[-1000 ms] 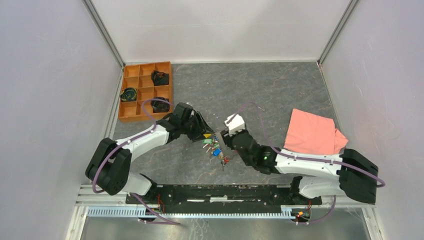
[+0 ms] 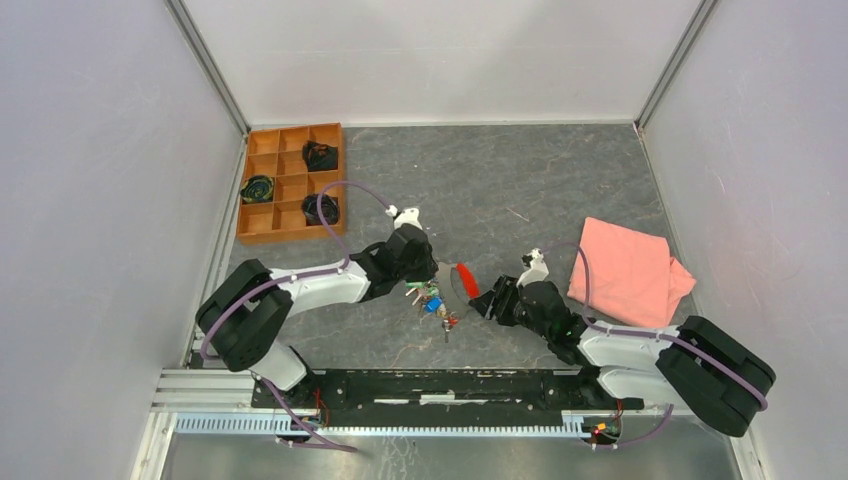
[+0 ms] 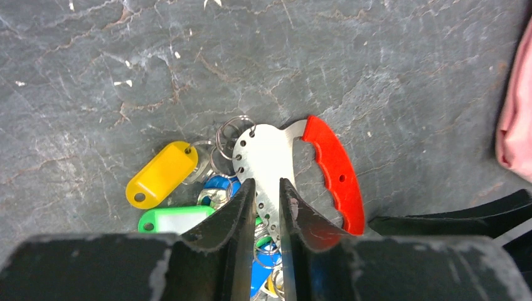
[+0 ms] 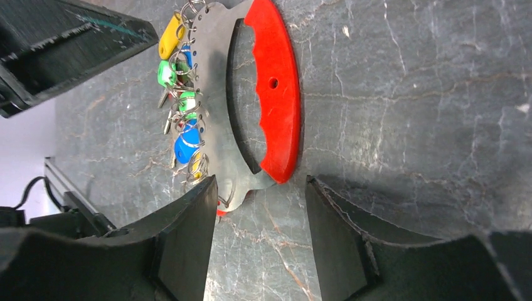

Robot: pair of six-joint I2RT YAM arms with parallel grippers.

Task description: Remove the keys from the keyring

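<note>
The keyring is a flat silver plate (image 3: 266, 157) with a red handle (image 3: 339, 179), lying on the grey table. Small rings along its edge carry a yellow tag (image 3: 163, 174), a green tag (image 3: 179, 219), blue tags (image 4: 186, 143) and several keys. My left gripper hovers over the plate, its fingertips slightly apart with a narrow gap and nothing held. Near the handle's lower end, my right gripper stands open, its fingers spread wide and the handle end ahead between them. Part of the keys is hidden behind the left fingers in the left wrist view.
An orange compartment tray (image 2: 292, 235) holding dark bundles stands at the back left. Folded pink cloth (image 2: 630, 265) lies on the right. The table behind the keyring is clear. Both arms are close together around the keyring.
The left gripper has moved right, from the yellow tag's side to over the plate, and looks narrower. The right gripper has shifted right and toward the front, uncovering the red handle.
</note>
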